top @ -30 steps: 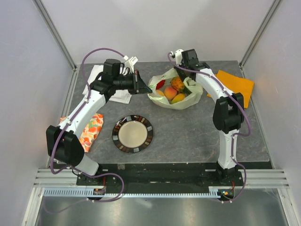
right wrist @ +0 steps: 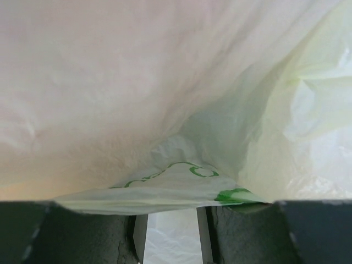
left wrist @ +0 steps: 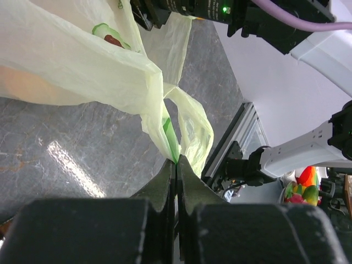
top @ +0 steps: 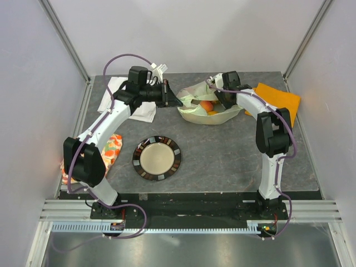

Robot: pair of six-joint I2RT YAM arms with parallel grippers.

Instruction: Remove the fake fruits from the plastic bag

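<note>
The pale plastic bag [top: 196,114] lies at the back centre. An orange fruit [top: 206,105] and a yellow one [top: 212,113] show inside it; other contents are hidden. My left gripper is shut on a gathered end of the bag, as the left wrist view shows. My right gripper stands open down inside the bag, beside the fruits in the top view, with plastic filling its wrist view. Whether a fruit is between its fingers is hidden.
A dark-rimmed plate [top: 157,158] lies on the front middle of the table. An orange sheet [top: 283,100] is at right, white paper [top: 144,114] at back left, a patterned cloth [top: 111,149] at left. The front right is clear.
My right gripper is now down in the bag, and much of the fruit seen earlier is hidden. The left gripper has shifted slightly, still at the bag's end.
</note>
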